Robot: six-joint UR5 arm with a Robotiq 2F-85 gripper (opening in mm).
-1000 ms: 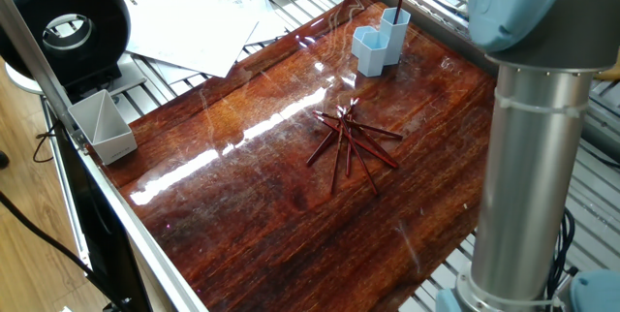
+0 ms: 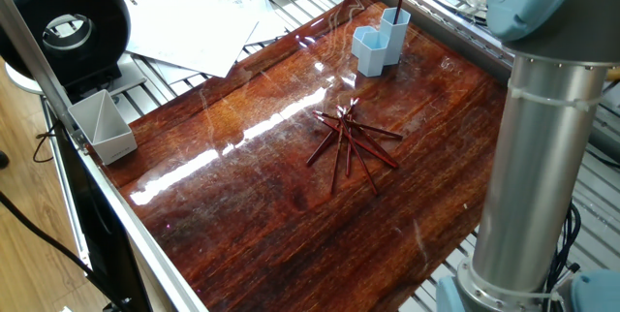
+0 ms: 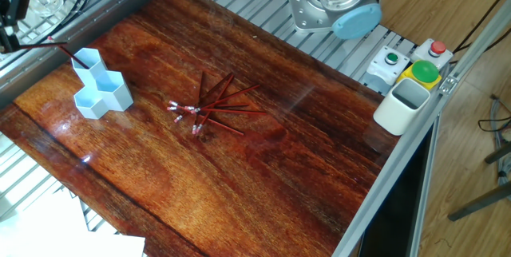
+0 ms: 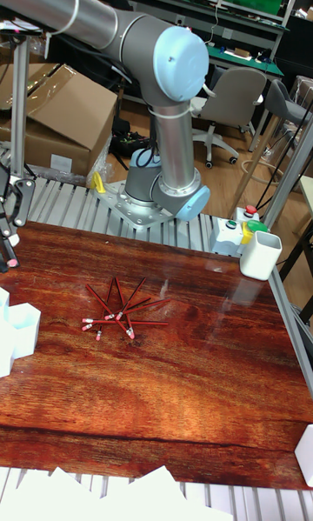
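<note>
Several dark red pencils [image 2: 351, 142] lie fanned out in a loose pile mid-table, their pale ends bunched together. A light blue holder of joined hexagonal cups [image 3: 101, 89] stands near the table edge by the rail. One pencil [image 2: 400, 2] leans upright in a tall cup of it. My gripper [image 3: 9, 43] is only partly in view, at the upper left of the second exterior view, raised near the holder. A dark red pencil [image 3: 36, 46] sticks out from its fingertips, so it appears shut on that pencil. In the third view the gripper [image 4: 11, 235] is cut by the left edge.
A white square cup [image 3: 401, 107] stands at a table corner beside the stop buttons [image 3: 425, 71]. Another white container [image 2: 103, 128] sits at the opposite edge. Paper sheets [image 2: 189, 33] lie beyond the table. Much of the wooden table [image 2: 223, 215] is bare.
The arm's grey column and blue joint cap have shifted slightly to the right in the first exterior view. The pencil pile, the holder and its upright pencil have not moved.
</note>
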